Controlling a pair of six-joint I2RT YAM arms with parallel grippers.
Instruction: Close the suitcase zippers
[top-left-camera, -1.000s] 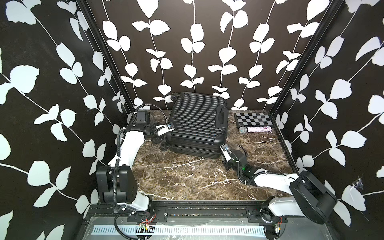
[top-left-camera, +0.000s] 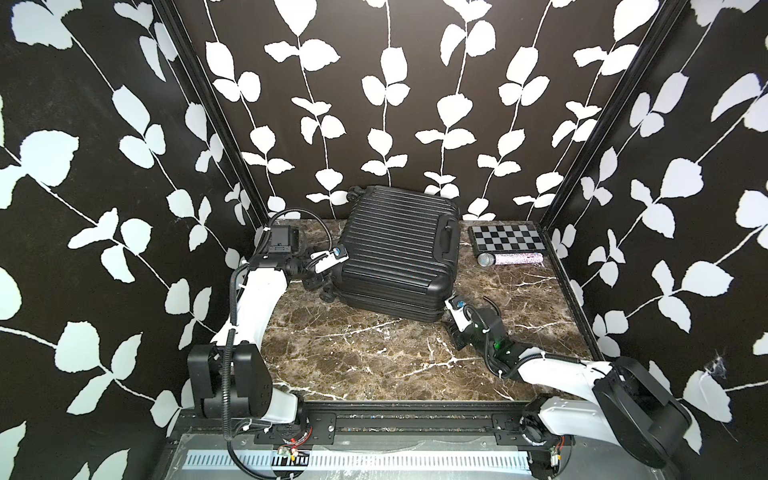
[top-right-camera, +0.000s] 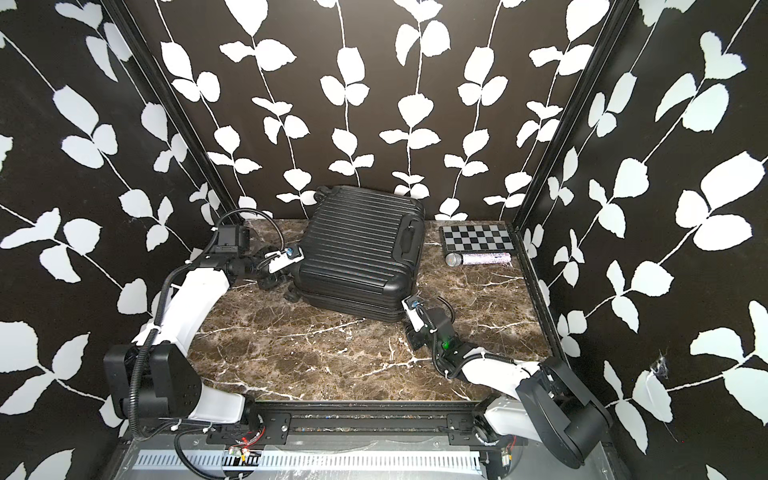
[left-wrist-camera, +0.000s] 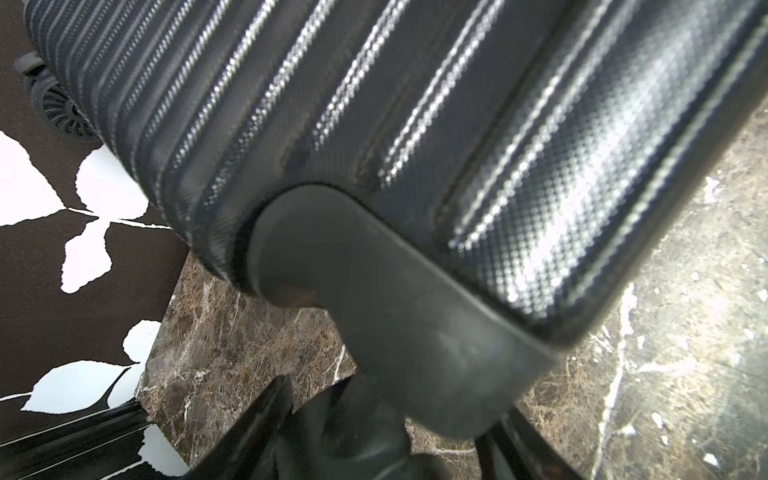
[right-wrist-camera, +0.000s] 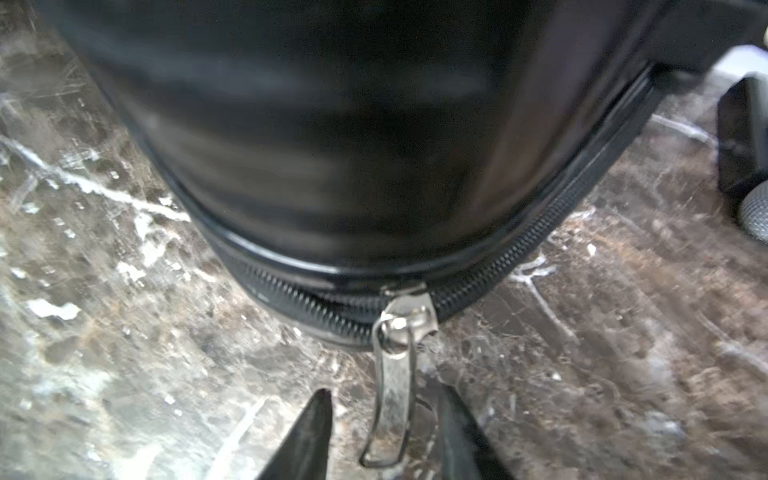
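Note:
A black ribbed suitcase (top-left-camera: 396, 244) lies flat on the marble table. At its near right corner, a silver zipper pull (right-wrist-camera: 393, 400) hangs down from its slider (right-wrist-camera: 409, 316), and a gap shows between the zipper teeth left of it. My right gripper is open, its fingers standing apart on either side of the pull, with bare space on both sides. My left gripper is at the suitcase's near left corner, fingers apart around a dark caster wheel (left-wrist-camera: 344, 432) below the grey corner housing (left-wrist-camera: 400, 320); contact there cannot be made out.
A checkered board (top-left-camera: 508, 237) and a microphone (top-left-camera: 512, 259) lie at the back right. Behind the suitcase rises the patterned wall (top-left-camera: 384, 96). The front of the table (top-left-camera: 376, 360) is clear.
The suitcase has shifted slightly right and toward the front over the last second. My right gripper and arm have moved slightly the same way; the left gripper stays almost in place.

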